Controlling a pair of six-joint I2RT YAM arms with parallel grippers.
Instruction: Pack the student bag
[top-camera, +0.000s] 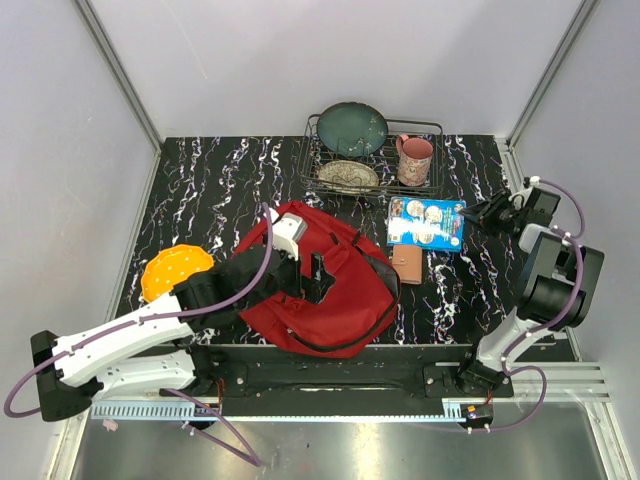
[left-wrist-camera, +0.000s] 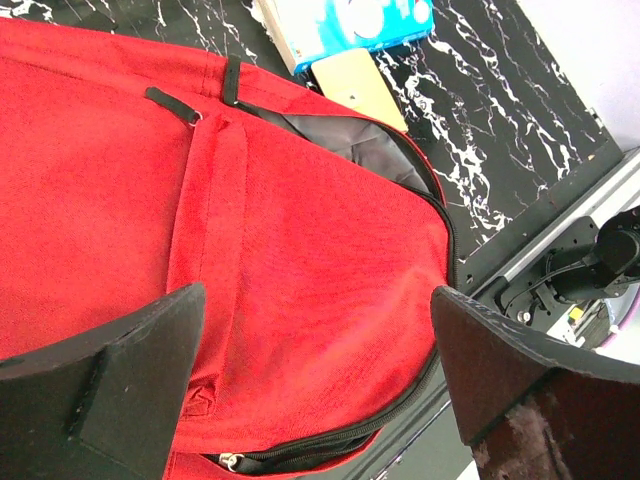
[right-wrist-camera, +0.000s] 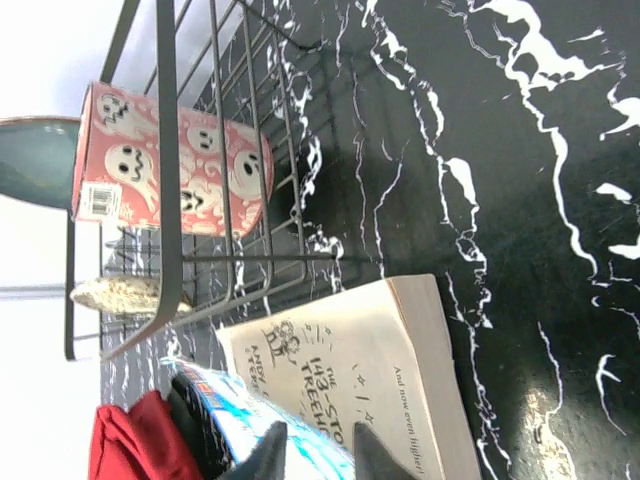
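The red bag (top-camera: 330, 275) lies on the marble-patterned table, its dark zipped opening facing right. Over it, my left gripper hovers with its fingers wide apart and empty. Right of the bag is a blue book (top-camera: 430, 222), its left edge close to the bag and below the rack. In the right wrist view its cover (right-wrist-camera: 262, 415) is curled up, baring a printed page (right-wrist-camera: 330, 365). My right gripper (top-camera: 470, 212) is at the book's right edge; its blurred fingertips stand apart in the right wrist view, with the cover between them. A tan wallet (top-camera: 407, 264) sits against the book's lower edge.
A wire rack (top-camera: 372, 160) at the back holds a green plate (top-camera: 352, 128), a patterned dish (top-camera: 348, 176) and a pink mug (top-camera: 414, 160). An orange dotted plate (top-camera: 172, 270) is on the left. Table right of the wallet is clear.
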